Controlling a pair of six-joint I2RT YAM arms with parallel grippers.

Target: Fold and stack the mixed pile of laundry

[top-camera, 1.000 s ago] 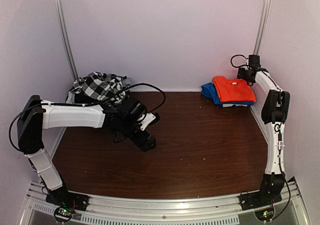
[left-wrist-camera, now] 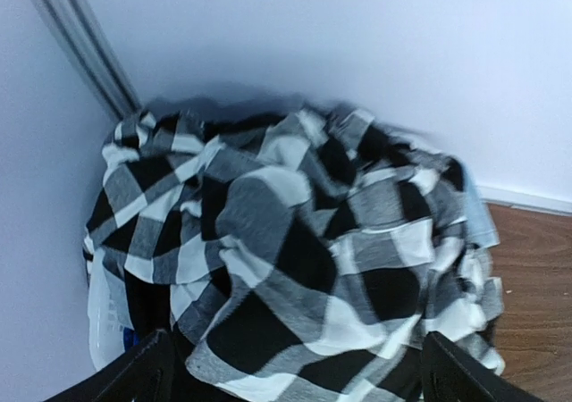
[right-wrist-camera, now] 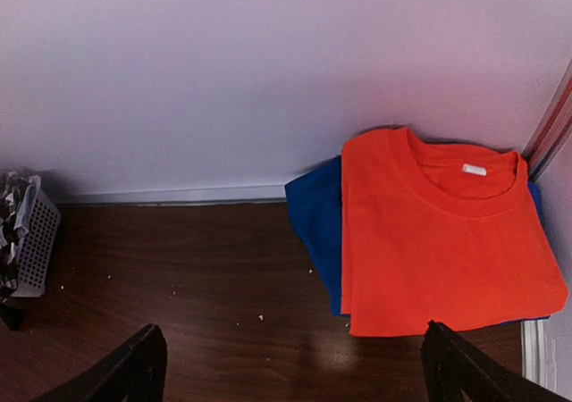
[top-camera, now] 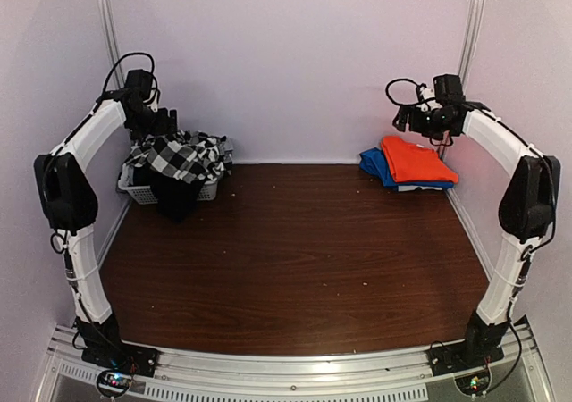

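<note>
A heap of laundry, topped by a black-and-white checked cloth, fills the basket at the back left. Black fabric hangs over the basket's front. My left gripper is open above the heap, its fingers wide apart and empty. At the back right lies a folded stack: an orange-red shirt on top, blue cloth under it, and a pale layer lower down in the top view. My right gripper hovers open over the stack's left side, holding nothing.
Bare brown table stretches between basket and stack, with only tiny specks on it. A back wall and side walls close in on both corners. A light blue cloth edge pokes out at the heap's right.
My left gripper has swung from mid-table back and left to above the basket. The right one rose from the stack and shifted left. The stack stays put.
</note>
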